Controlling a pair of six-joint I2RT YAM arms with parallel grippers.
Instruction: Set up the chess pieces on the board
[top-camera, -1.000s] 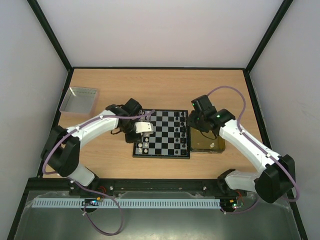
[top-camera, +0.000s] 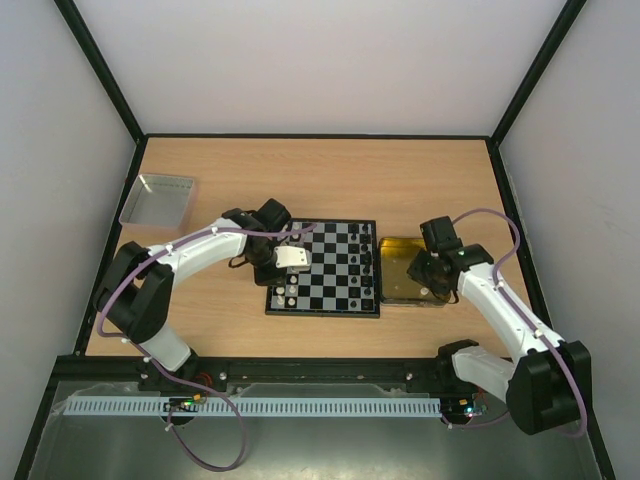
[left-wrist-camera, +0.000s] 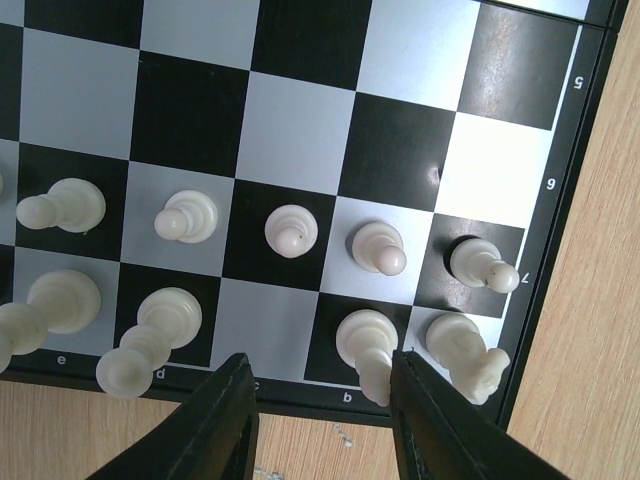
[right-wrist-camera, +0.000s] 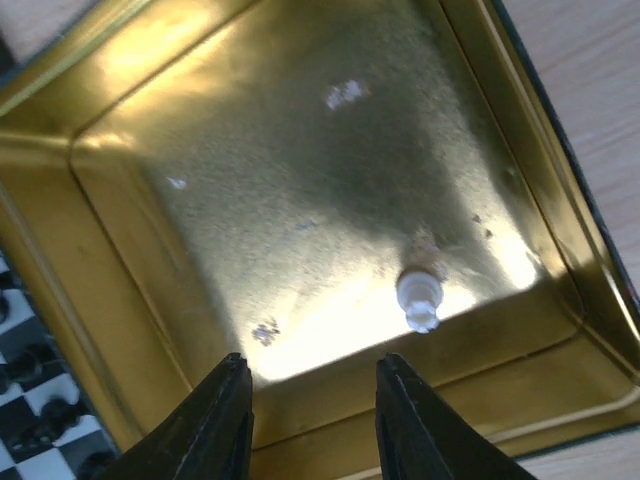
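The chessboard (top-camera: 330, 265) lies mid-table. White pieces fill most of two rows at its left edge; black pieces (top-camera: 365, 270) stand along the right side. Over the white rows, my left gripper is open with nothing clearly held. Behind its fingertips, the c back-row square (left-wrist-camera: 255, 320) is empty. A white piece (left-wrist-camera: 366, 345) on the b square rises close by the right-hand finger; whether they touch, I cannot tell. In the gold tray (right-wrist-camera: 110, 230) one white piece (right-wrist-camera: 420, 298) stands near a wall. My right gripper is open above the tray, apart from that piece.
A clear empty-looking bin (top-camera: 158, 203) stands at the far left of the table. White pawns (left-wrist-camera: 290, 232) crowd the squares around my left gripper. The gold tray's raised walls surround the lone piece. Bare wood lies behind and in front of the board.
My right arm has swung right and toward the front, from the board's edge to over the tray. The left arm has shifted slightly right over the white rows.
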